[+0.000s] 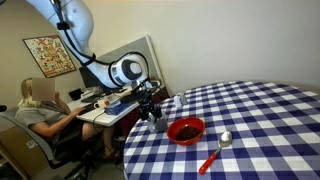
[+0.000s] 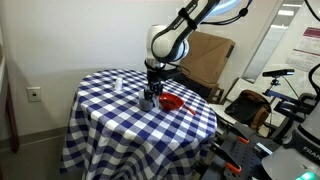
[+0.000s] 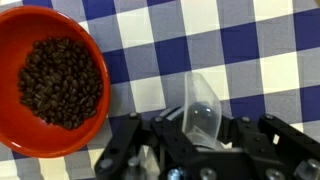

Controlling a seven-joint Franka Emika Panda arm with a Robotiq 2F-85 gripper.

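My gripper is shut on a clear, greyish cup-like object, seen from above between the fingers in the wrist view. In exterior view 1 the gripper is low over the near left part of the table, left of the red bowl. Exterior view 2 shows a grey form at the gripper. Whether the held object touches the cloth cannot be told. Dark brown beans lie inside the bowl in the wrist view.
A spoon with a red handle lies right of the bowl. A small white bottle-like item stands farther off. The checkered tablecloth is clear across the right side. A person sits left of the table.
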